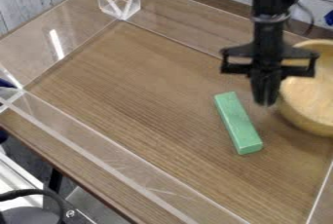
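My gripper (267, 84) is blurred, raised above the table at the right, just left of and partly over a wooden bowl (310, 101). It looks shut, with nothing visible between its fingers, though the blur hides detail. A green block (239, 124) lies flat on the wooden table (117, 92), below and to the left of the gripper and apart from it.
A small clear plastic V-shaped piece (119, 6) stands at the back left. The left and middle of the table are otherwise clear. A black coiled part (39, 208) sits at the bottom-left corner, beyond the table's edge.
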